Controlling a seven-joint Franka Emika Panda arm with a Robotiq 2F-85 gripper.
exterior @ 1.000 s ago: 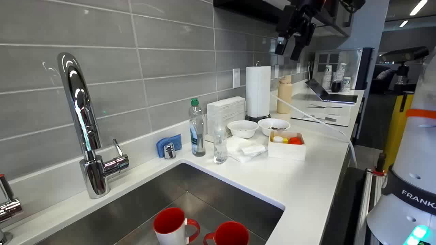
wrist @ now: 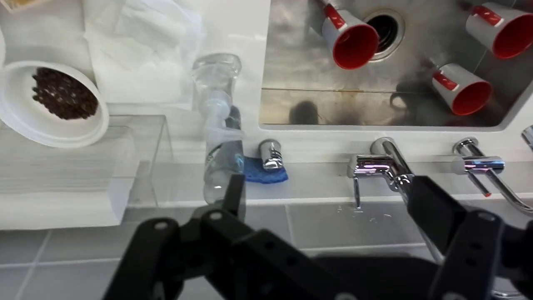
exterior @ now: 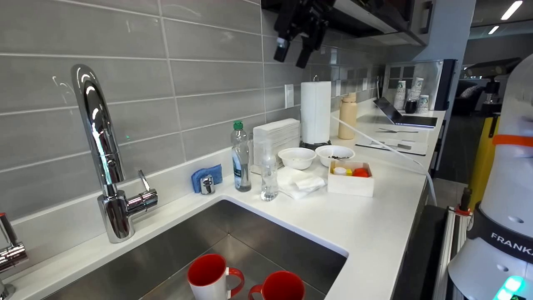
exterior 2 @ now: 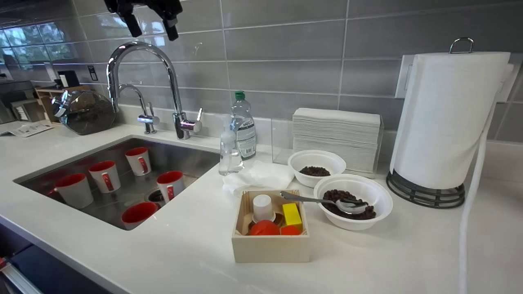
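High above the counter hangs my gripper (exterior: 292, 56), open, with only empty air between its fingers; exterior view 2 has the gripper (exterior 2: 153, 34) above the faucet. In the wrist view its fingers (wrist: 233, 197) spread wide over the back wall and faucet area. Several white mugs with red insides stand in the steel sink (exterior: 150, 272). On the counter are a white bowl of dark beans (exterior 2: 360, 223), a second bean bowl (exterior 2: 301, 176) and a wooden box (exterior 2: 271, 250) of small items. A spoon (exterior 2: 304, 197) rests across the nearer bowl.
A clear pump bottle (exterior: 269, 177) and a green-capped soap bottle (exterior: 241, 160) stand by the sink corner. The tall faucet (exterior: 95, 130) rises behind the sink. Napkins (exterior 2: 336, 132) and a paper towel roll (exterior 2: 446, 117) line the wall. The front counter is clear.
In exterior view 1 my gripper has shifted left, toward the sink side, and sits a little higher. It remains open. The counter objects and mugs have not moved.
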